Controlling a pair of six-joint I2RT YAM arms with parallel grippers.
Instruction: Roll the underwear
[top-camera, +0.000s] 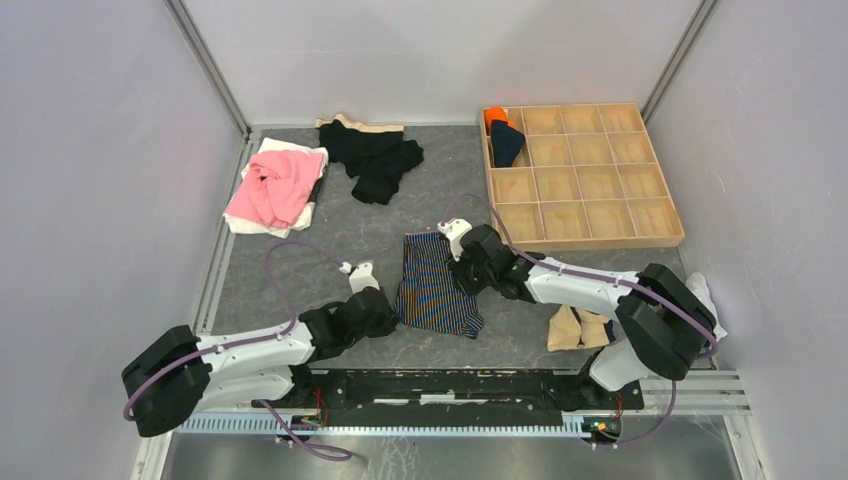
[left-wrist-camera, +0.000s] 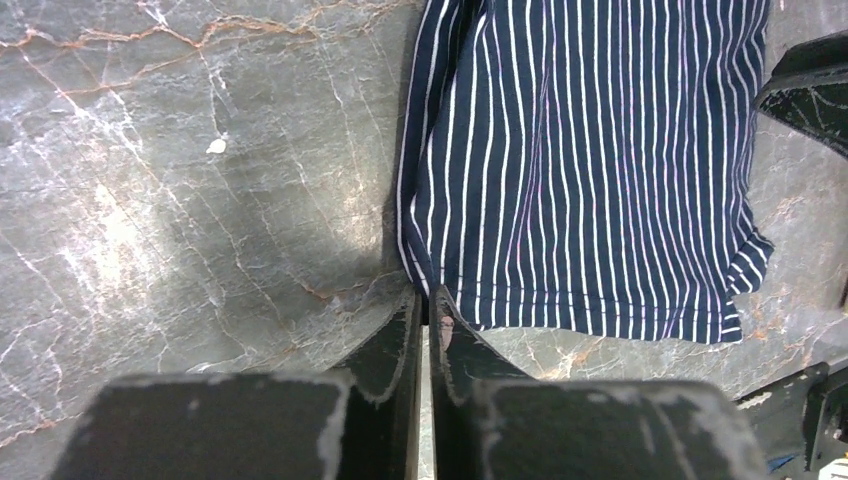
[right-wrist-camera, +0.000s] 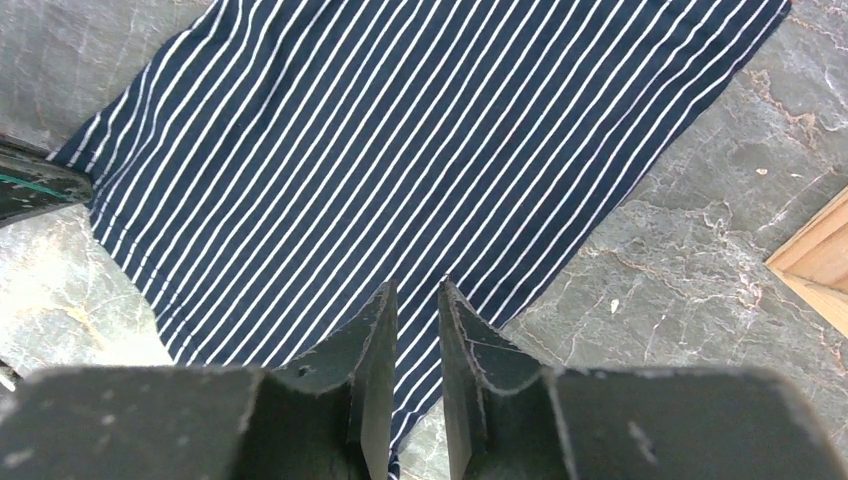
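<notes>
The striped navy underwear (top-camera: 436, 290) lies spread out on the grey surface between my two arms. In the left wrist view, my left gripper is shut on the lower left corner of the underwear (left-wrist-camera: 600, 180), where the fabric's edge is folded. My right gripper stands slightly open over the cloth; stripes of the underwear (right-wrist-camera: 400, 180) show between its fingers, and I see no fabric pinched there. From above, my right arm covers the garment's right edge, and its fingertips are hidden.
A wooden compartment box (top-camera: 583, 243) stands at the back right with rolled items in one corner. Black clothes (top-camera: 375, 160) and a pink-and-white pile (top-camera: 275, 190) lie at the back left. Beige rolled items (top-camera: 578, 328) sit at the right, partly behind my right arm.
</notes>
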